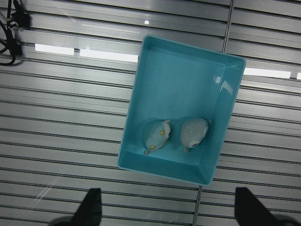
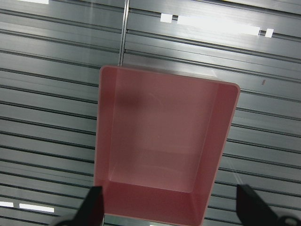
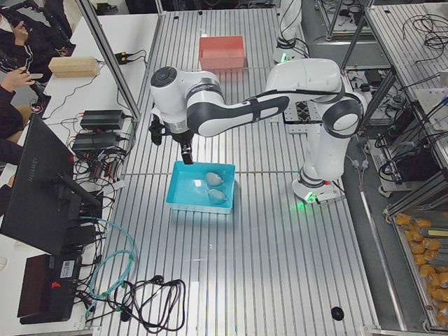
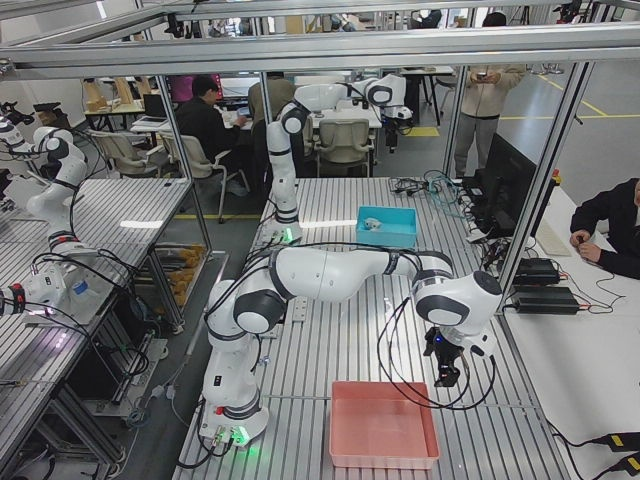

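A blue tray (image 3: 180, 189) (image 1: 174, 75) holds two small plush toys: a pale blue one with yellow spots (image 1: 155, 135) and a greyish one (image 1: 193, 133), lying side by side. My left gripper hangs open above that tray, its fingers at the bottom corners of the left wrist view with nothing between them. A pink tray (image 4: 383, 425) (image 2: 157, 132) stands empty. My right gripper is open above the pink tray, with nothing between its fingers.
Black cables (image 3: 161, 301) lie on the slatted table beside the blue tray. A monitor (image 3: 42, 189), black power units (image 3: 101, 120) and a side table line one edge. Metal frame posts rise along the sides. The slatted surface between the trays is largely clear.
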